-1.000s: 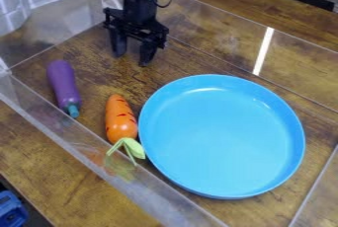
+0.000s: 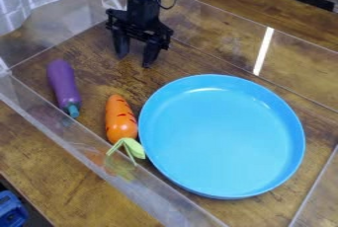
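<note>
The black robot gripper (image 2: 138, 39) hangs low over the wooden surface at the top centre of the camera view, apart from the objects; whether it is open or shut is hard to tell. A purple eggplant-like toy (image 2: 63, 85) lies at the left. An orange carrot toy (image 2: 121, 115) with pale green leaves lies below the gripper, left of a large blue plate (image 2: 219, 132).
A clear plastic wall runs along the left and lower left, with another clear edge at the right. The middle of the wood, between gripper and plate, is free. A small blue object (image 2: 8, 208) is at the bottom left corner.
The gripper has shifted very slightly; the toys and the plate stay in place.
</note>
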